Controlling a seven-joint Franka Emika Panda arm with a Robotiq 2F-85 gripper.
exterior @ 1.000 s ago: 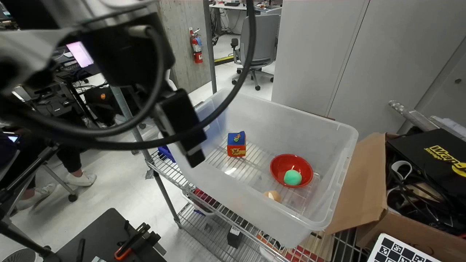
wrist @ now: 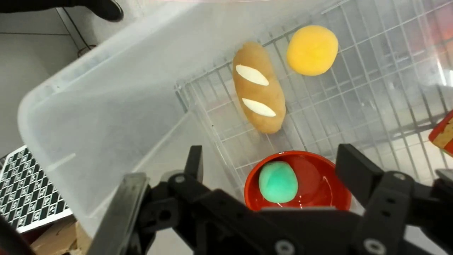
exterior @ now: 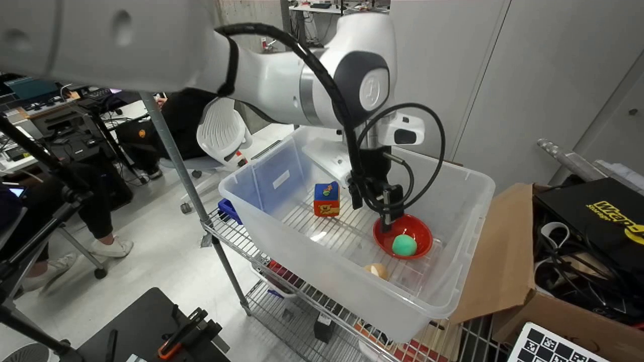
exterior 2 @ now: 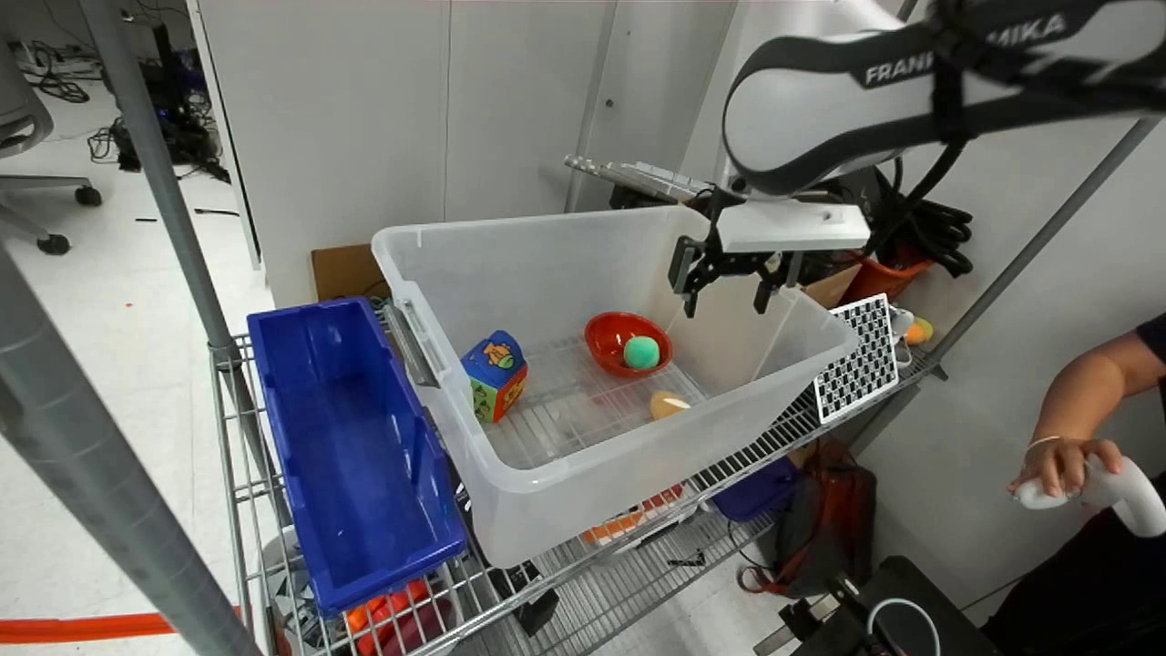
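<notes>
A red bowl (exterior: 419, 230) rests on the floor of the clear plastic bin, and a green ball (exterior: 404, 245) lies inside it. My gripper is open, its two fingers spread wide with nothing between them. From the wrist, the bowl (wrist: 316, 178) and the ball (wrist: 278, 182) show below and between the fingers. In exterior view 2 the gripper (exterior 2: 726, 304) hangs above the bin's right part. A brown toy loaf (wrist: 259, 87) with white slashes and a yellow ball (wrist: 312, 50) lie near the bowl. A colourful cube (exterior 2: 496, 375) sits toward the bin's left end.
The clear bin's walls (exterior 2: 612, 459) enclose these things on a wire shelf. An empty blue tray (exterior 2: 344, 437) stands beside it. A cardboard box (exterior: 504, 259) adjoins the other end. The bin floor between cube and bowl is bare.
The arm has swung from the left, near the camera, to over the bin, with the gripper now above the red bowl's side. The bowl, green ball and cube look unmoved.
</notes>
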